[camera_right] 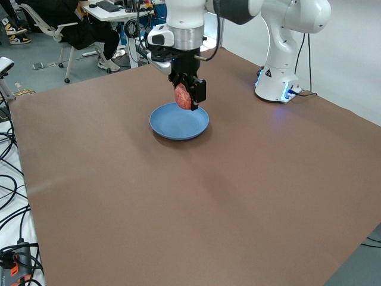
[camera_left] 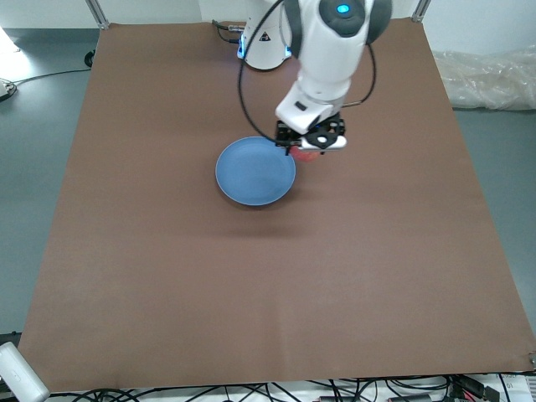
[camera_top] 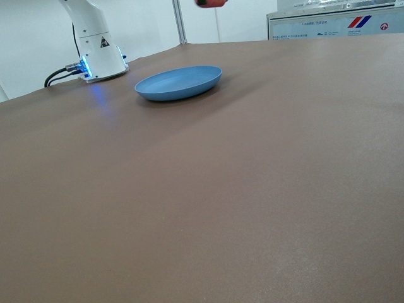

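Note:
A blue plate (camera_left: 255, 172) lies on the brown table (camera_left: 276, 285). My gripper (camera_right: 186, 95) is shut on a pink-red round object (camera_right: 182, 97), held up beside the plate's right edge. In the left view the object (camera_left: 306, 156) is partly hidden under the gripper, at the plate's upper right. In the top view only the object's lower edge (camera_top: 211, 3) shows at the upper border, above the plate (camera_top: 178, 82).
The white robot base (camera_top: 103, 60) stands at the back of the table, with cables beside it. Cables (camera_right: 15, 179) run along one table edge. The rest of the tabletop is clear.

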